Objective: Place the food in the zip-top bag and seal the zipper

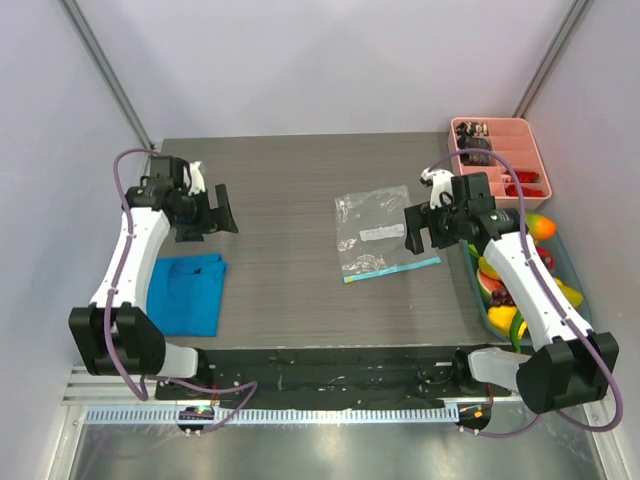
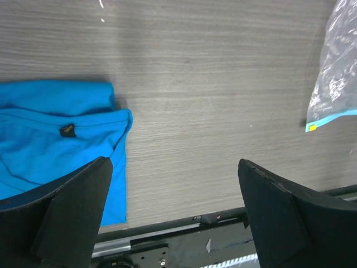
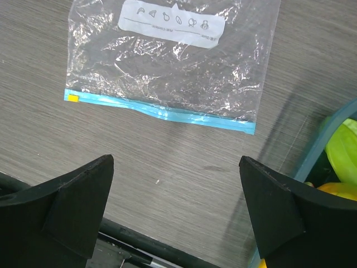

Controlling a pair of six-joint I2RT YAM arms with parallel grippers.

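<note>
A clear zip top bag (image 1: 375, 225) with a white label lies flat on the table (image 1: 280, 250) right of centre, its blue zipper strip (image 3: 167, 111) along the near edge and a yellow slider (image 3: 73, 98) at that strip's left end. Toy food (image 1: 505, 320) fills a blue-grey bin at the right. My right gripper (image 1: 420, 230) hangs open above the bag's right part, nothing between its fingers. My left gripper (image 1: 208, 225) is open above the table near a folded blue cloth (image 2: 61, 145), also empty.
A pink compartment tray (image 1: 515, 140) with small items stands at the back right, behind the food bin (image 3: 318, 139). The table's middle is bare. A dark rail runs along the front edge.
</note>
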